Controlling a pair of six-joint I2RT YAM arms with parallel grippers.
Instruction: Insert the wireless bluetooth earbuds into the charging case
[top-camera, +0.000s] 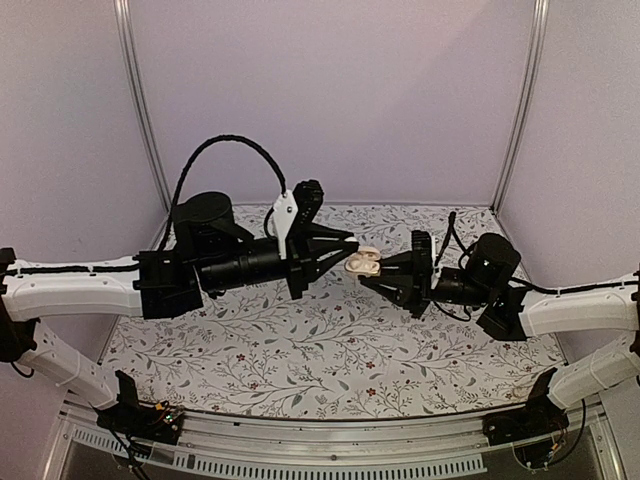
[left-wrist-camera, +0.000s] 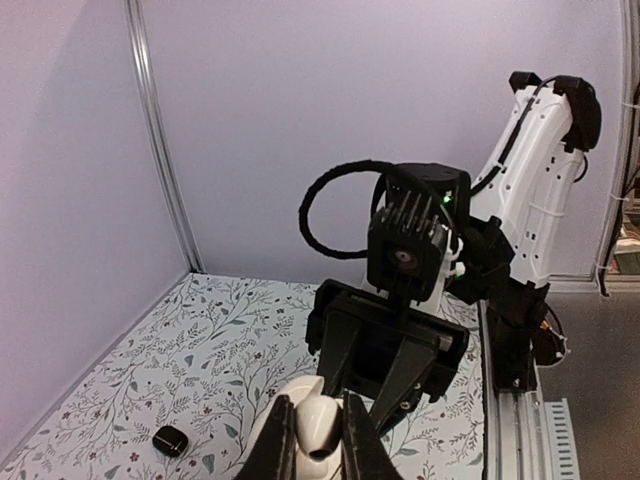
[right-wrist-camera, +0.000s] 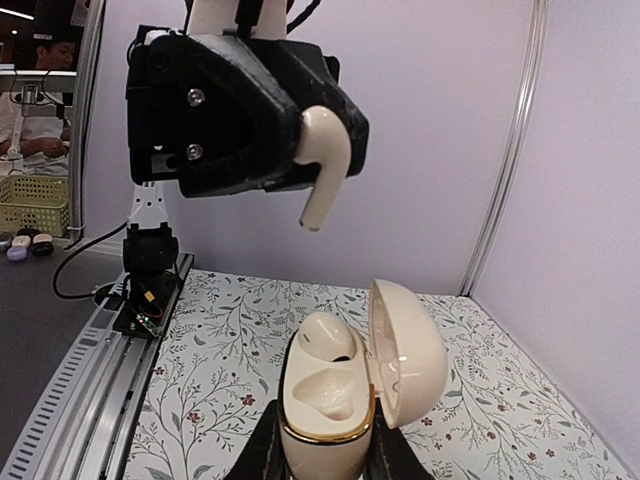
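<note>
My right gripper is shut on the white charging case (right-wrist-camera: 328, 390), whose lid (right-wrist-camera: 408, 350) stands open. Both earbud hollows face up in the right wrist view; one looks empty and the other seems to hold a white earbud. A white earbud (right-wrist-camera: 325, 160) is pinched by my left gripper, its stem hanging down above the case and apart from it. In the left wrist view the earbud's rounded head (left-wrist-camera: 318, 420) shows between the fingers, hiding much of the case behind. From the top, the left gripper's tips (top-camera: 350, 244) are close to the left of the case (top-camera: 364, 262).
A small black object (left-wrist-camera: 171, 440) lies on the flower-patterned table, seen in the left wrist view. The patterned surface (top-camera: 280, 360) below both arms is otherwise clear. Pale walls (top-camera: 330, 100) enclose the back and sides.
</note>
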